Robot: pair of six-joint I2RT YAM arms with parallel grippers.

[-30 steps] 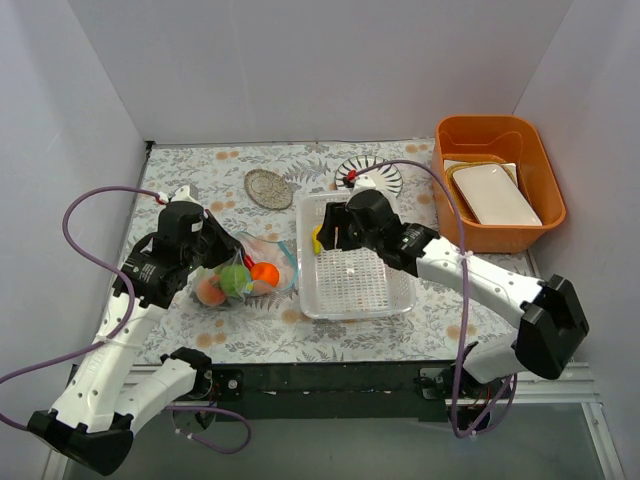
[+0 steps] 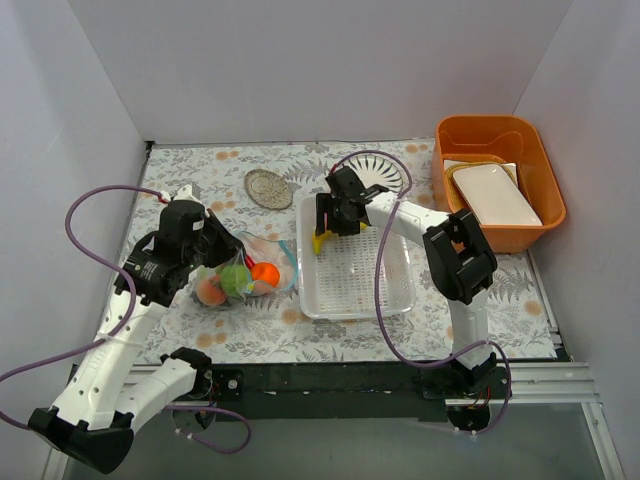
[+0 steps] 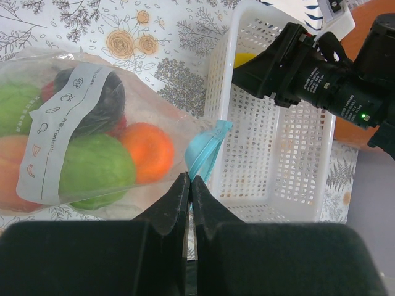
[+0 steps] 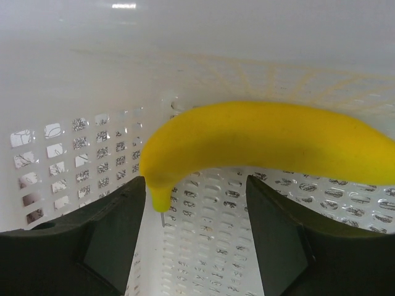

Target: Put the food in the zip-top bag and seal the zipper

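Note:
The zip top bag (image 3: pixel 68 135) holds several fruits, among them a green one (image 2: pixel 235 280) and an orange (image 2: pixel 264 271). My left gripper is shut on the bag's edge, by its blue zipper strip (image 3: pixel 207 147). In the white perforated bin (image 2: pixel 355 290) lies a yellow banana (image 4: pixel 265 135), against the far wall. My right gripper is down in the bin just over the banana's tip, fingers apart on either side of it, nothing held.
An orange tub (image 2: pixel 530 190) with white trays stands at the back right. A striped plate (image 2: pixel 380 165) and a speckled round mat (image 2: pixel 268 188) lie behind the bin and bag.
The right arm has moved leftward and back, bringing its gripper down into the bin at the banana. The left arm and bag have not visibly moved.

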